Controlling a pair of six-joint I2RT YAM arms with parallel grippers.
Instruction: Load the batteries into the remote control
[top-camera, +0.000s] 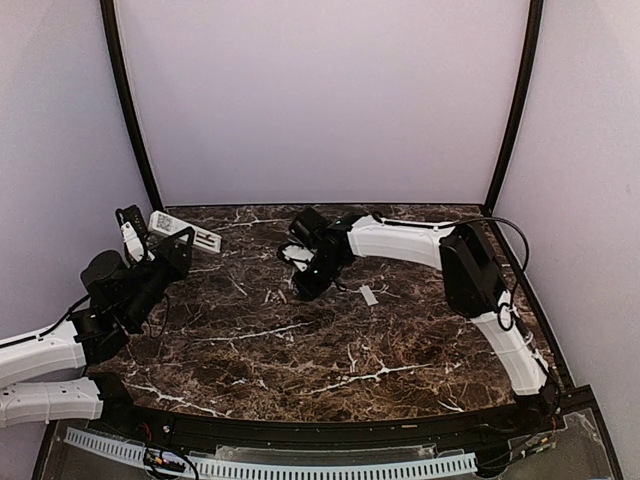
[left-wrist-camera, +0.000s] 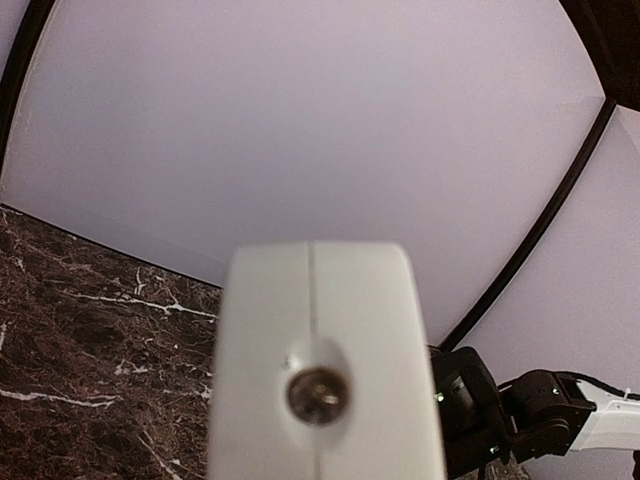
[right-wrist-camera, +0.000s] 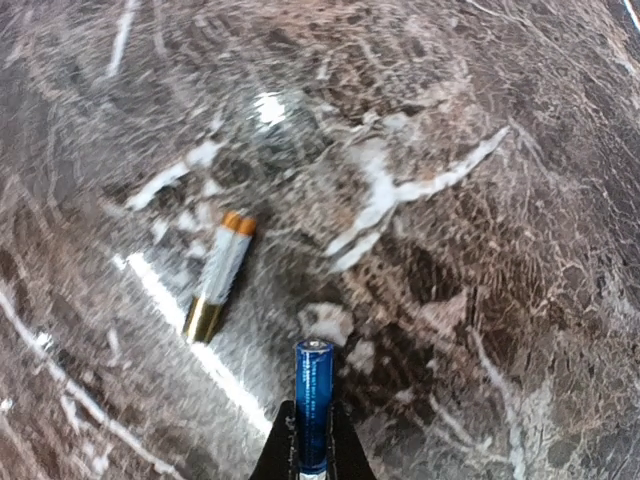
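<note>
A white remote control (top-camera: 207, 238) is raised at the left, with my left gripper (top-camera: 182, 240) shut on it. Its white end (left-wrist-camera: 318, 300) with a screw hole fills the lower middle of the left wrist view; the left fingers are hidden there. A blue battery (right-wrist-camera: 314, 400) stands at the fingertips of my right gripper, its end pointing up at the camera. Ahead and to the left of that gripper, two white-and-orange batteries (right-wrist-camera: 218, 275) lie side by side on the table.
A small flat white piece (top-camera: 368, 295) lies on the dark marbled table (top-camera: 330, 350), right of the right gripper. The front of the table is clear. White walls (top-camera: 330, 100) close off the back and sides.
</note>
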